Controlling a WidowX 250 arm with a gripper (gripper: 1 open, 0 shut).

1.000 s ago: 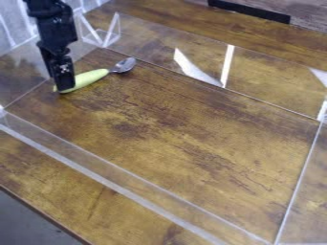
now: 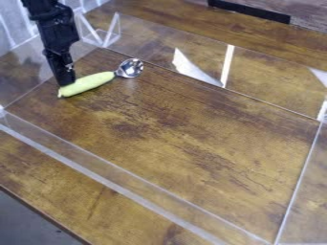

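Note:
A black robot gripper [image 2: 67,78] reaches down from the upper left, its tips at the left end of a pale yellow-green, elongated object [image 2: 87,83] lying on the wooden table. A shiny metal spoon [image 2: 129,68] bowl is attached to that object's right end. Whether the fingers are open or closed around the green object is too small and dark to tell.
Clear plastic walls [image 2: 198,72] surround the wooden work area [image 2: 192,144], with white pieces on the far one. The middle and right of the area are free. A dark strip [image 2: 246,11] lies at the back.
The gripper has shifted slightly, and the green object and its spoon bowl have moved a little to the right.

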